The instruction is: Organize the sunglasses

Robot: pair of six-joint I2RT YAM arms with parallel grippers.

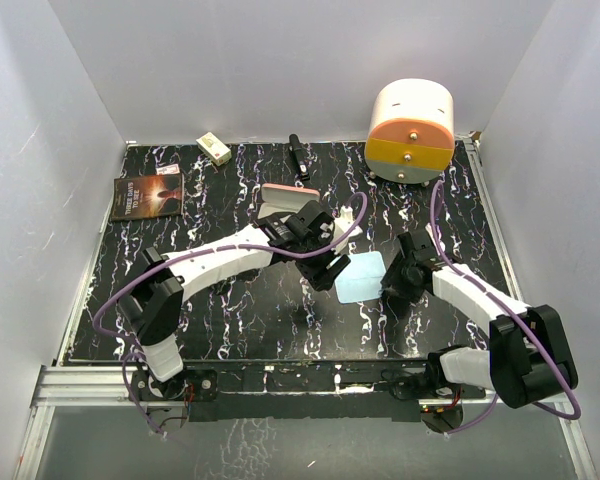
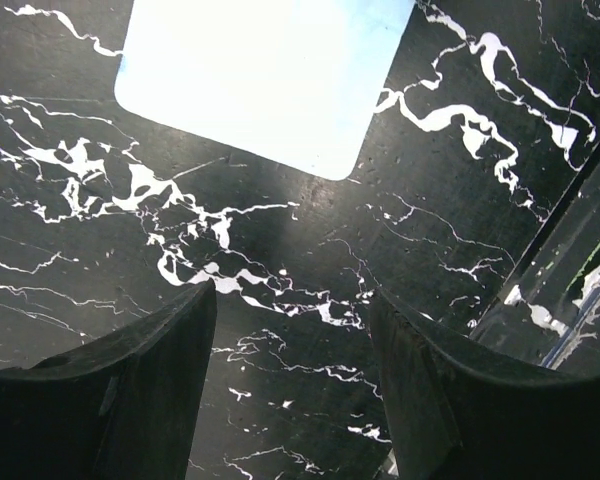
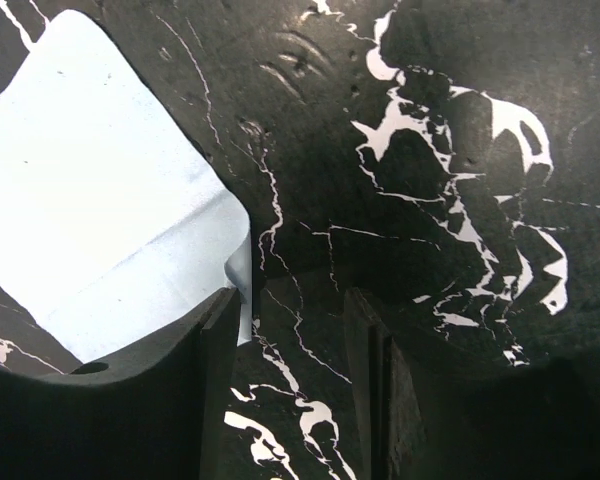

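Note:
A light blue cloth (image 1: 360, 278) lies flat on the dark marbled table, a small fold raised along its edge in the right wrist view. My right gripper is open at that edge, its left finger (image 3: 218, 325) by the fold and nothing clearly between the pads. Left of the cloth, my left gripper (image 1: 330, 278) hangs low; in its wrist view the fingers stand apart over bare table, with the cloth (image 2: 265, 80) ahead. An open glasses case (image 1: 290, 192) sits behind the left arm. That arm largely hides the dark sunglasses.
A rounded drawer box (image 1: 410, 130) with coloured drawers stands at the back right. A book (image 1: 147, 197), a small yellowish box (image 1: 214, 148) and a black object (image 1: 298, 157) lie along the back and left. The front middle of the table is clear.

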